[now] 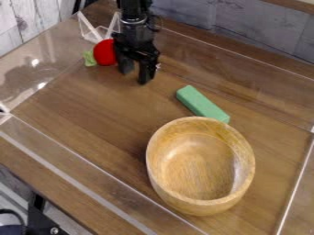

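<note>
The black gripper (pixel 136 61) hangs low over the back left of the wooden table, beside a red round object (pixel 103 51) with a green part (pixel 90 59). Its fingers are dark and blurred, but they are open and hold nothing. A white wire-like or strap object (pixel 95 29) is behind the red one, partly hidden by the arm.
A green block (pixel 203 105) lies right of centre. A large wooden bowl (pixel 200 188) takes up the front right. The left and middle of the table (pixel 86 119) are otherwise clear. The table's edge runs along the left.
</note>
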